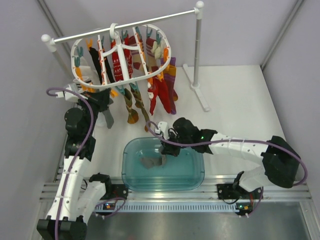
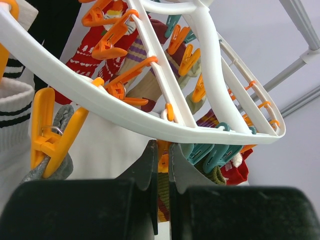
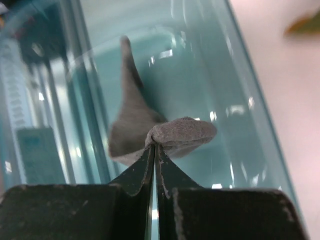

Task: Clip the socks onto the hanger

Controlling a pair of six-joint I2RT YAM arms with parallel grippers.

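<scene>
My left gripper is shut on an orange clip [image 2: 163, 161] under the white hanger [image 2: 110, 107], where many socks hang from orange and teal clips, among them a grey sock [image 2: 62, 125] and red socks [image 1: 158, 95]. My right gripper is shut at the pinched edge of a grey sock [image 3: 180, 131], over the teal bin [image 1: 187, 170]; more grey cloth [image 3: 135, 120] shows behind it in the bin.
The hanger hangs from a white stand [image 1: 196, 60] at the back left. The white table [image 1: 240, 105] is clear on the right. The bin occupies the front middle.
</scene>
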